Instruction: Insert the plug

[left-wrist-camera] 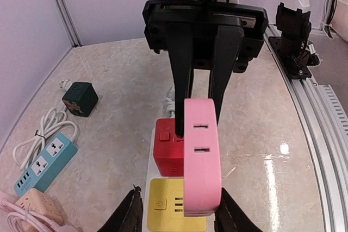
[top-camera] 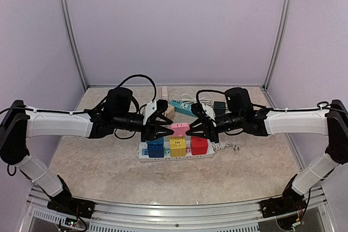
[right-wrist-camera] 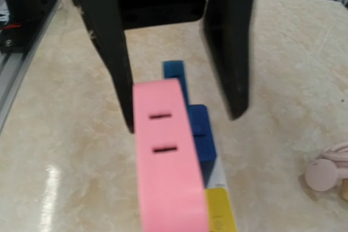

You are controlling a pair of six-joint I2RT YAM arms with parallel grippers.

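Note:
The pink plug [top-camera: 180,129] hangs just above the yellow socket block [top-camera: 178,146] on the white power strip [top-camera: 176,158]. My right gripper has its fingers close along both sides of the plug's far end in the left wrist view, shut on it. My left gripper stands open around the near end, a wide gap on one side and one finger [left-wrist-camera: 224,213] close to the plug. The right wrist view shows the slotted face of the plug [right-wrist-camera: 166,150] between the left gripper's spread fingers; my right fingertips are out of sight there.
Red [top-camera: 199,145] and blue [top-camera: 156,150] blocks flank the yellow one on the strip; a teal piece [right-wrist-camera: 174,70] shows beyond the blue block. Behind lie a teal power strip [left-wrist-camera: 46,165], a dark green block [left-wrist-camera: 80,99] and loose cords. The front table is clear.

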